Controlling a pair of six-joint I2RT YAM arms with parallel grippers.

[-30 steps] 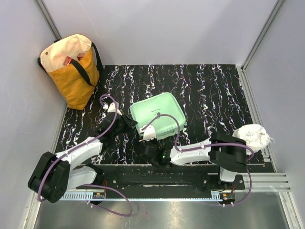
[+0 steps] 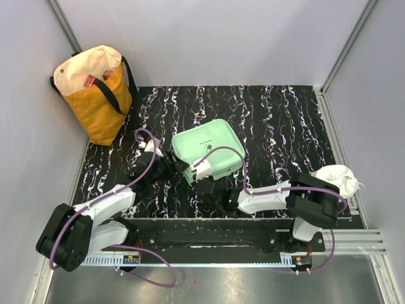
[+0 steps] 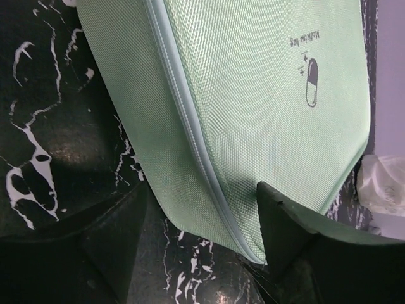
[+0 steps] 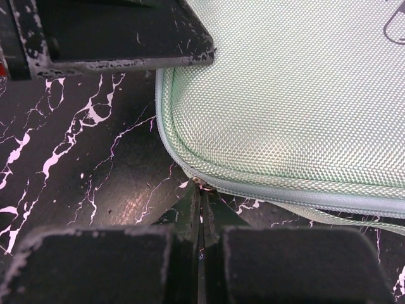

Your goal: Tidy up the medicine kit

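Observation:
The mint medicine bag (image 2: 205, 139), printed "Medicine bag" with a capsule, lies on the dark marble table. My left gripper is open over the bag's near-left corner, its fingers on either side of the zippered edge. My right gripper is shut at the bag's zipper edge by the rounded corner; the top view shows it at the near side. Whether zipper or fabric is between its tips is hard to tell.
An orange tote bag (image 2: 95, 111) stands at the back left. A crumpled white bag (image 2: 335, 178) sits at the right edge. The table's back right is clear.
My right gripper has moved slightly toward the back and right, and the bag has shifted slightly toward the back. My left gripper has moved a little toward the bag's corner.

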